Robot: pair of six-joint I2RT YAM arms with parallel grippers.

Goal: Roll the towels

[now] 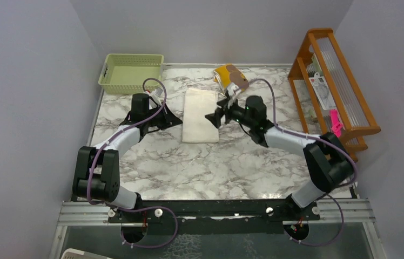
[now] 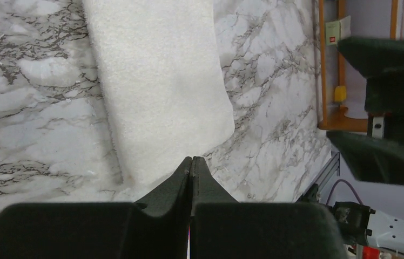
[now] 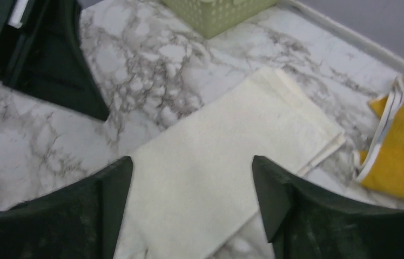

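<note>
A white towel (image 1: 200, 116) lies folded into a long strip on the marble table, its layered edges showing at the far end in the right wrist view. Just off its left side, my left gripper (image 1: 180, 122) is shut, fingertips together with nothing visible between them; the left wrist view shows the towel (image 2: 162, 91) beyond those tips. Over the towel's right side hangs my right gripper, its fingers apart and empty. At the back, a folded yellow and brown towel (image 1: 232, 75) lies by itself, partly in view as a yellow corner (image 3: 402, 140) from the right wrist.
A green basket (image 1: 159, 75) stands at the back left. On the right is a wooden rack (image 1: 354, 89) with a pink item (image 1: 336, 123) in it. The front half of the marble table (image 1: 200, 175) is clear.
</note>
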